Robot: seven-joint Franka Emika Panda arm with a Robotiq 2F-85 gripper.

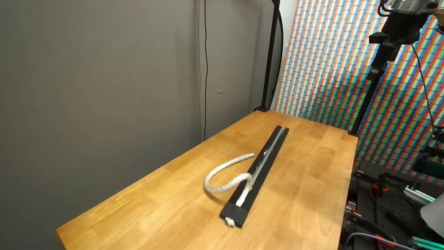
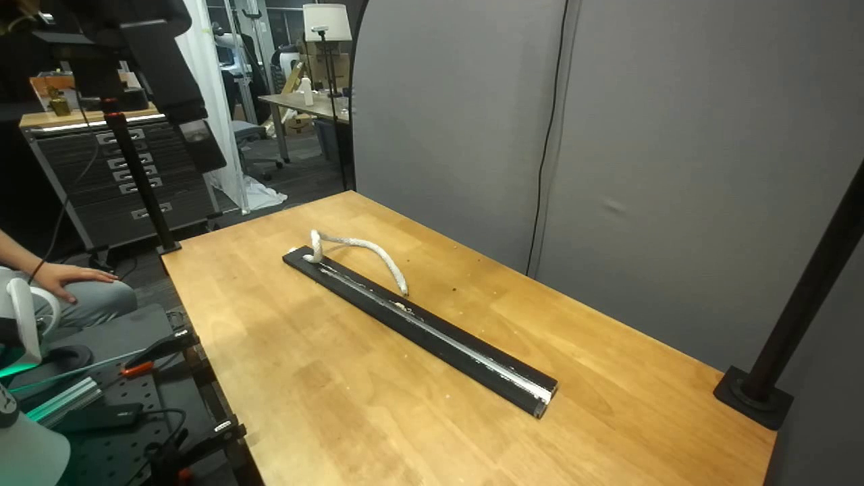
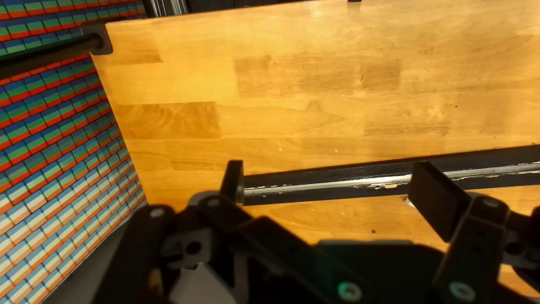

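Note:
A white rope curls off the side of a long black bar on the table. One end of the rope is held under a cap at the bar's near end, and a short knot pokes out there; its free end lies on the wood beside the bar. A pale groove runs along the bar's length. High above the table, my gripper is open with nothing between its fingers. The wrist view shows the bar far below them, while only the rope's free tip shows, beside the right finger.
The wooden table is otherwise clear. Black posts stand at its corners, one on a square foot. A grey partition runs along one long side. A person's hand rests on a knee beside the table.

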